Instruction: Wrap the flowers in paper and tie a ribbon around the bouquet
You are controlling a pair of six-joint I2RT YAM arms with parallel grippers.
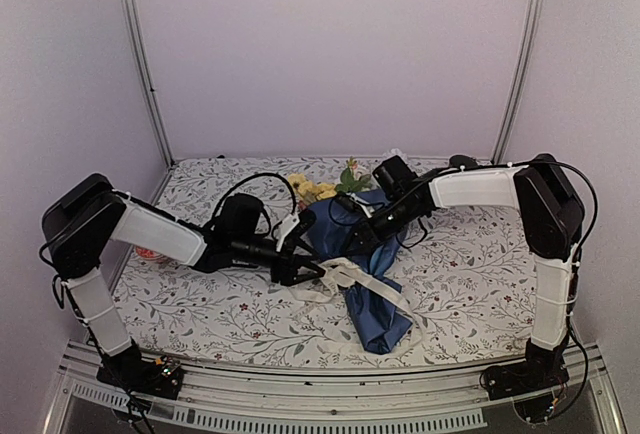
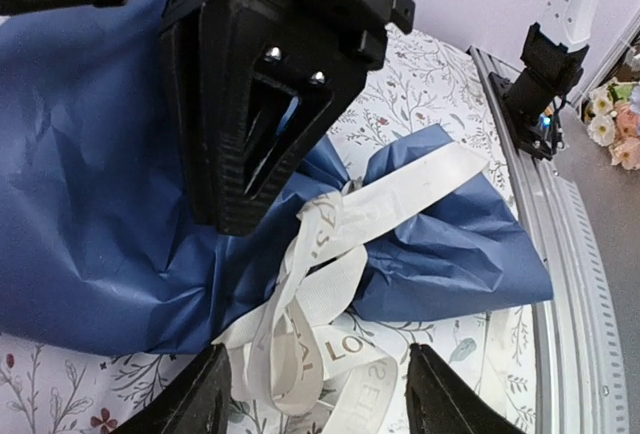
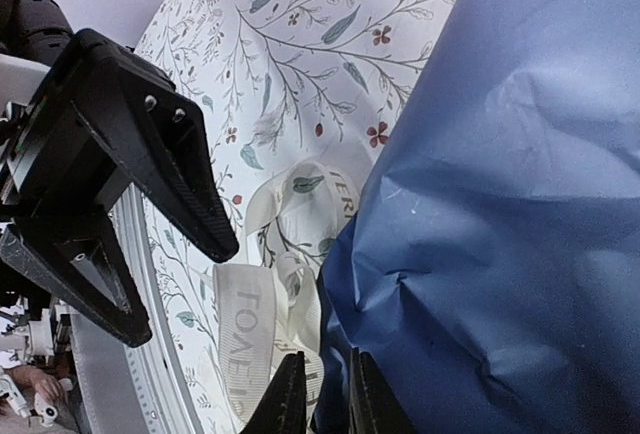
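A bouquet in blue wrapping paper (image 1: 378, 325) lies on the table, its yellow flowers (image 1: 312, 191) at the far end. Around its narrow waist goes a white lettered ribbon (image 2: 412, 194), with a knot-like fold and a loop hanging on the near-left side. My left gripper (image 1: 308, 270) stands open at that side; the left wrist view has the ribbon loop between and beyond its fingers, not gripped. Over the wrap, close to the ribbon, my right gripper has a narrow gap between its fingertips. Nothing clearly gripped shows there, only blue paper behind.
Loose ribbon ends spread over the patterned tablecloth (image 1: 470, 284) below the bouquet. Both grippers are close together above the waist. A dark round object (image 1: 463, 162) stands at the back right. The cloth is clear at the front left and right.
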